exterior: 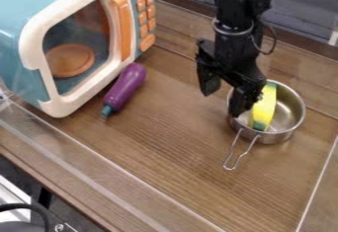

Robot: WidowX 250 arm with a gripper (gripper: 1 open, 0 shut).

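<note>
My black gripper (223, 93) hangs over the left rim of a steel pot (286, 122), open, its far finger reaching down beside a yellow object (264, 106) with a green end that lies inside the pot. The pot's wire handle points toward the front. A purple toy eggplant (126, 86) with a teal stem end lies on the wooden counter to the left, next to a toy microwave.
The light blue and white microwave (51, 96) with orange buttons takes up the upper left. Bare counter (158, 157) spreads across the middle and front. A dark cable and white object sit at the lower left, beyond the counter's edge.
</note>
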